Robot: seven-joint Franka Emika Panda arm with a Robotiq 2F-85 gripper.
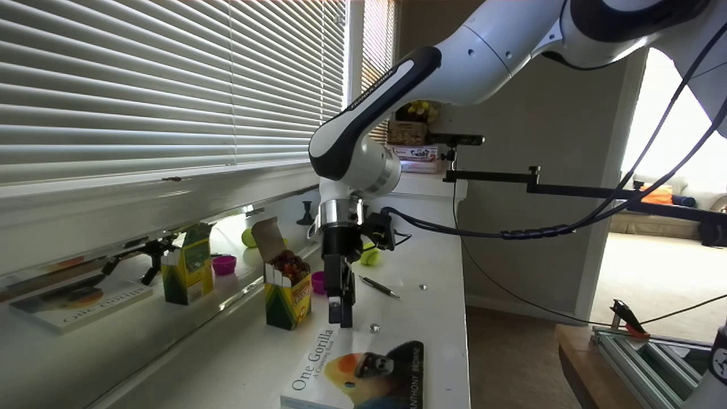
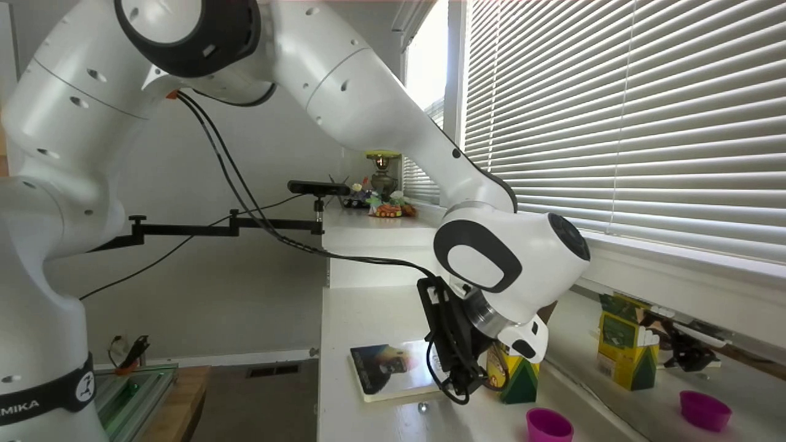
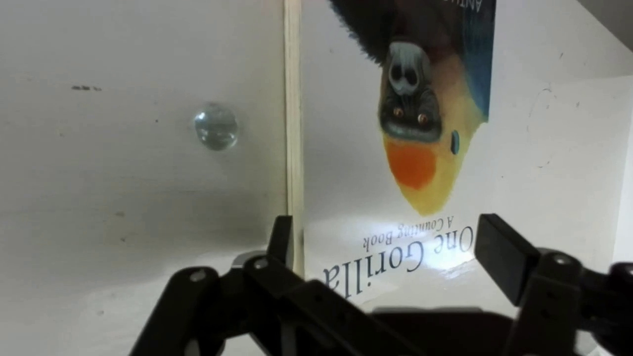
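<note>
My gripper is open, with nothing between its fingers, and points down at the shelf. In the wrist view the book "One Gorilla" (image 3: 347, 148) lies flat beneath it. One finger (image 3: 281, 240) appears at the book's edge and the other over the white shelf just past the opposite edge. A clear glass marble (image 3: 216, 126) lies on the bare shelf beside the book. In exterior view 1 the yellow and green crayon box (image 1: 287, 305), lid up, stands just left of the gripper (image 1: 341, 323).
A magenta cup (image 1: 318, 282) is partly hidden behind the gripper. Farther back lie a pen (image 1: 379, 287), a tennis ball (image 1: 370, 255) and a second small clear piece (image 1: 422, 287). A mirror-like panel along the window wall reflects the box, cup and book.
</note>
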